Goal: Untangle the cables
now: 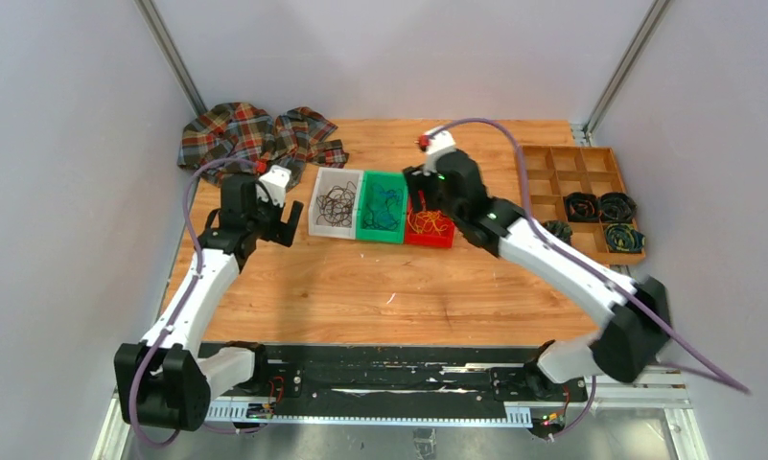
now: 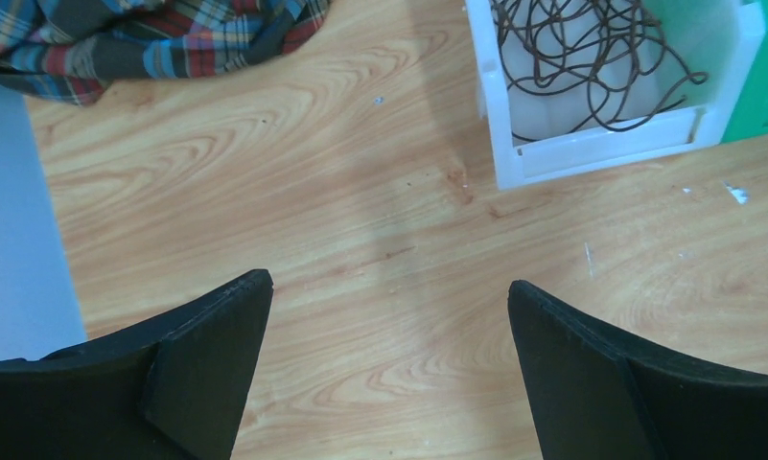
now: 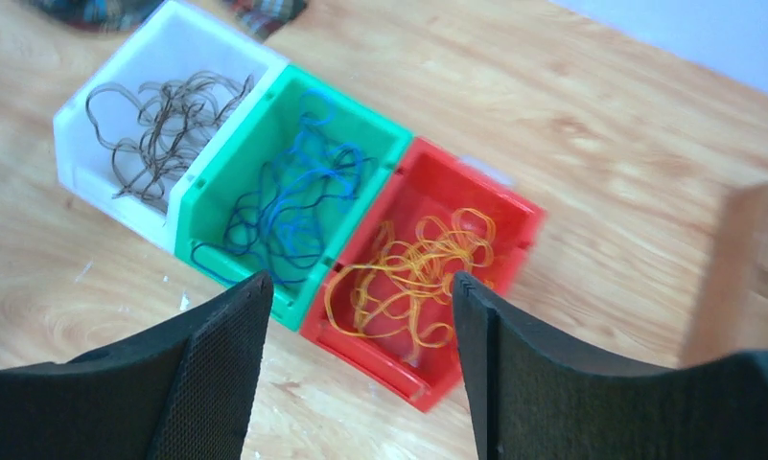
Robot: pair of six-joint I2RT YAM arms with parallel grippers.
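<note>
Brown cables lie tangled in the white bin, blue cables in the green bin, and yellow cables in the red bin. My right gripper is open above the bins, nothing between its fingers; from above it partly covers the red bin. Some yellow loops show between and beyond its fingertips, lower down. To the left of the white bin, my left gripper stands open and empty over bare wood.
A wooden divided tray at the right holds several coiled cables. Plaid cloth lies crumpled at the back left. The front of the wooden table is clear.
</note>
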